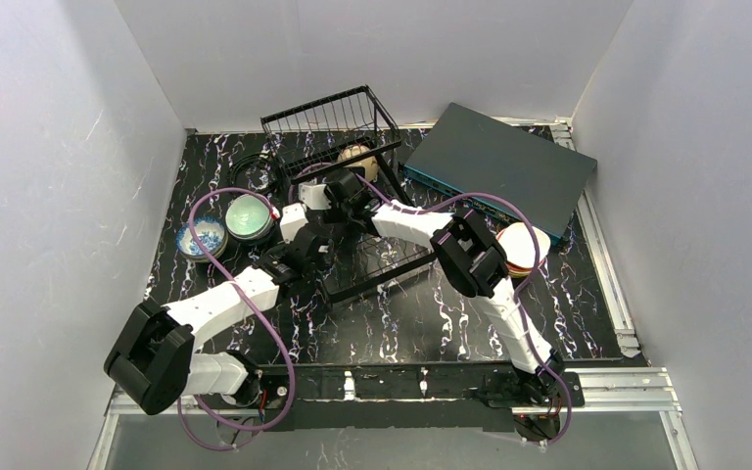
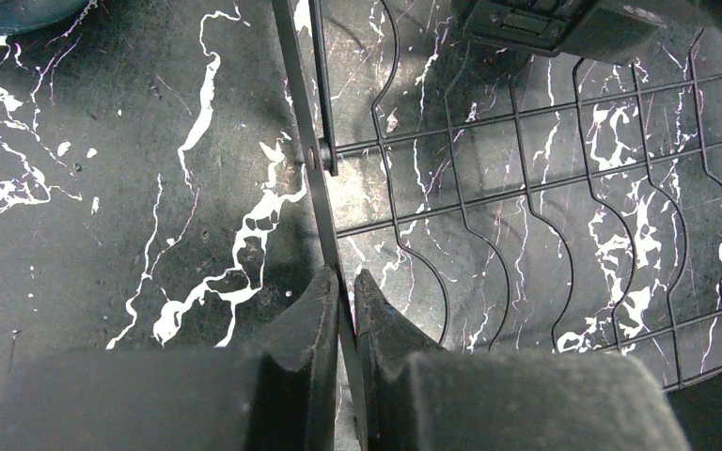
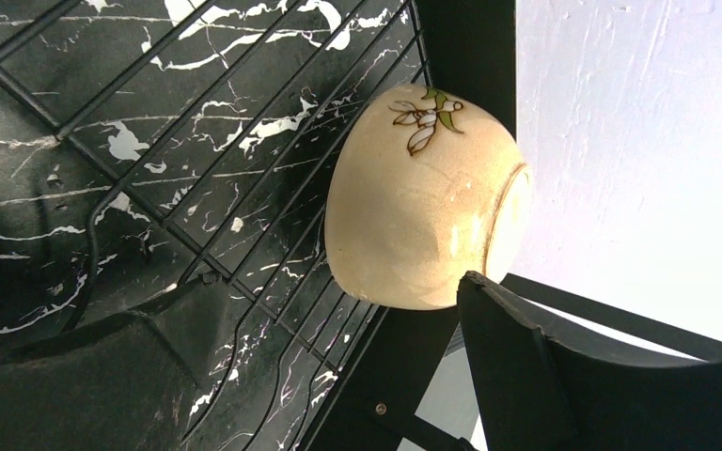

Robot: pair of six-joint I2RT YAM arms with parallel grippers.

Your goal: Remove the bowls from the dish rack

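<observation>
A cream bowl [image 3: 414,197] with a flower motif rests on its side in the wire upper part of the dish rack [image 1: 318,117]. My right gripper is open just before the bowl, which shows between and beyond its fingers. My left gripper is shut on the rack's flat black side bar [image 2: 296,85], above the lower wire grid. Stacked bowls stand left of the rack, a green one [image 1: 248,213] and a blue patterned one [image 1: 200,235] on top.
A dark flat board [image 1: 499,162] fills the back right, with stacked plates [image 1: 521,243] in front of it. Black coiled items [image 1: 255,168] lie behind the bowls. The marble counter [image 1: 450,333] is clear at the front.
</observation>
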